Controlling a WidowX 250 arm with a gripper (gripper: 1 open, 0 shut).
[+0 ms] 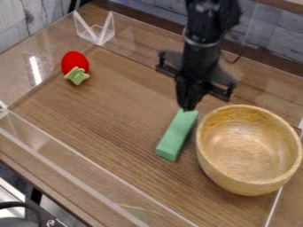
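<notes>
My gripper (178, 71) hangs above the middle of the table (95, 151), its black fingers pointing down, blurred by motion; whether anything is between them is hard to see, and it looks shut. Below it a green bar (178, 133) lies flat, just left of a large yellow bowl (246, 155).
At the upper left lie a red object (74, 62) and a small light-green piece (77, 77). A clear plastic piece (94, 27) stands at the back left. The left and front middle of the table are clear.
</notes>
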